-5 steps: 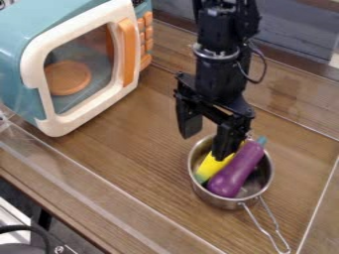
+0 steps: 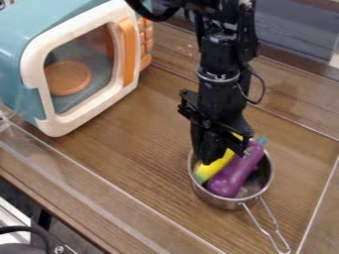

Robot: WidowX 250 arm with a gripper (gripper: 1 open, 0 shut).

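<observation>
My black gripper (image 2: pixel 212 149) points down into a metal pot (image 2: pixel 225 198) on the wooden counter, over its left-back part. Inside the pot lie a yellow object (image 2: pixel 205 171), partly covered by the gripper, and a purple eggplant-like object (image 2: pixel 233 175) to its right. The fingertips overlap the yellow object; whether anything is between them is hard to see.
A toy microwave (image 2: pixel 59 69) with a white-framed door and orange panel stands at the back left. The pot's wire handle sticks out toward the front right. The counter (image 2: pixel 119 169) between microwave and pot is clear.
The gripper has moved down into the pot and its fingers appear closer together, now over the yellow object's upper part.
</observation>
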